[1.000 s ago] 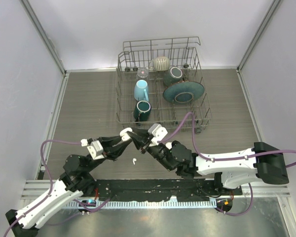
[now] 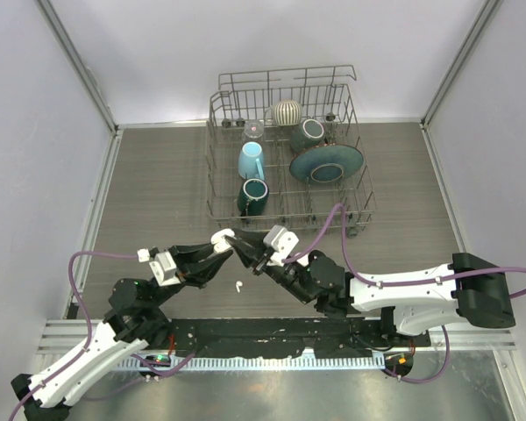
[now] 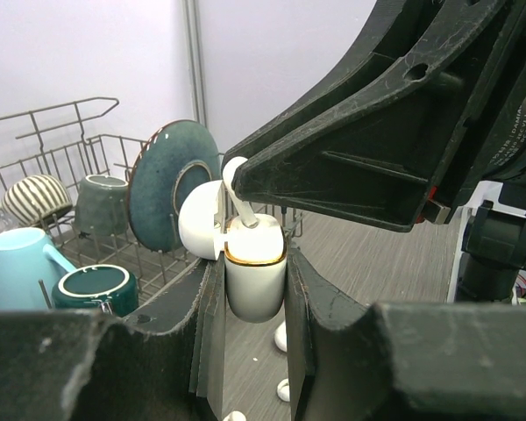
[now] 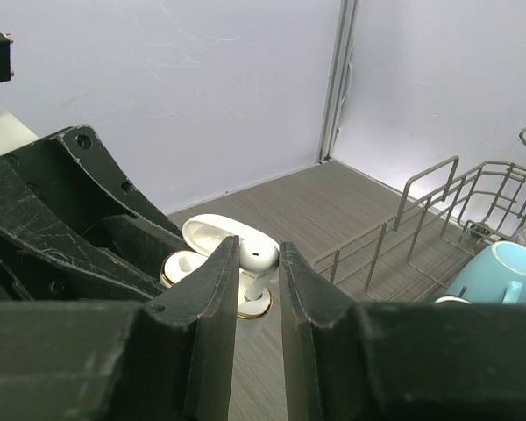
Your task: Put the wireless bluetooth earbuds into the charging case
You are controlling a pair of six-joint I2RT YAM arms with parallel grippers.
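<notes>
My left gripper is shut on the white charging case [image 3: 255, 296], which has a gold rim and its lid [image 3: 200, 221] standing open. Between the fingertips of my right gripper is the rounded head of a white earbud [image 4: 258, 257]. Its stem [image 3: 243, 207] points down, tilted, at the opening of the case; whether the tip is inside a slot I cannot tell. A round slot area [image 4: 186, 265] shows beside it in the right wrist view. From above, the two grippers meet over the table and mostly cover the case [image 2: 222, 237].
Small white pieces [image 2: 238, 286] lie on the table below the grippers. Behind stands a wire dish rack [image 2: 285, 202] with a blue mug [image 2: 251, 161], a dark green mug [image 2: 252, 197] and a plate [image 2: 312, 165]. Table space is free on both sides of the rack.
The left arm and the case have shifted very slightly left and toward the front edge. My right gripper has moved only slightly and stays at the case.
</notes>
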